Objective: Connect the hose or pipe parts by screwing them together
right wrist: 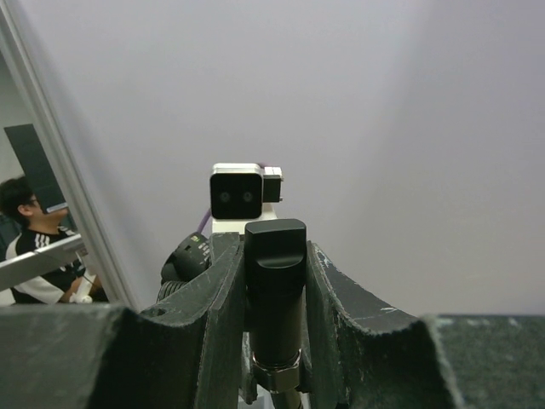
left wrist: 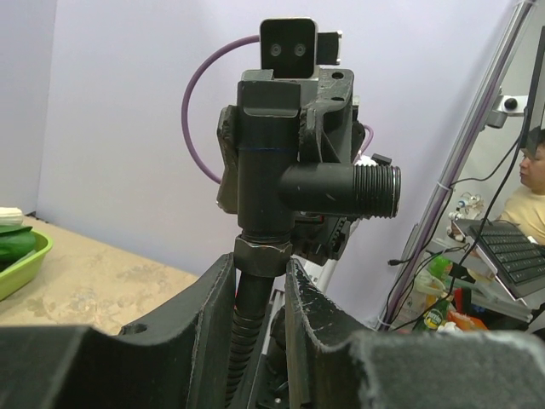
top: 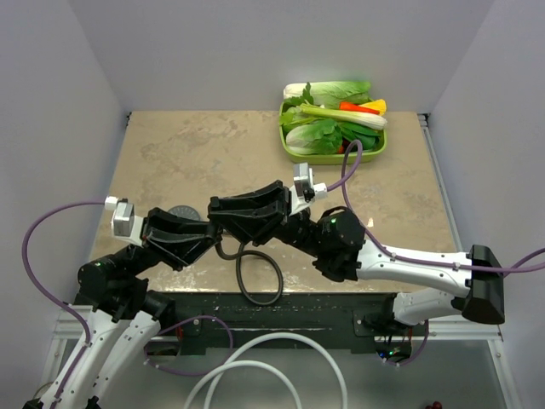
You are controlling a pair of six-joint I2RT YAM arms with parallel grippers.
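Note:
Both grippers meet over the table's middle in the top view. In the left wrist view, my left gripper grips the hose's ribbed end at a nut (left wrist: 262, 256), beneath a black fitting (left wrist: 266, 183) with a threaded side port (left wrist: 375, 191). My right gripper is shut on the fitting's capped top (right wrist: 274, 239). The black hose (top: 270, 264) hangs from between the grippers and loops on the table below them.
A green basket of vegetables (top: 283, 145) stands at the back right. A dark round disc (top: 183, 210) lies behind my left gripper. Pale hoses (top: 328, 358) curve below the table's front edge. The back left of the table is clear.

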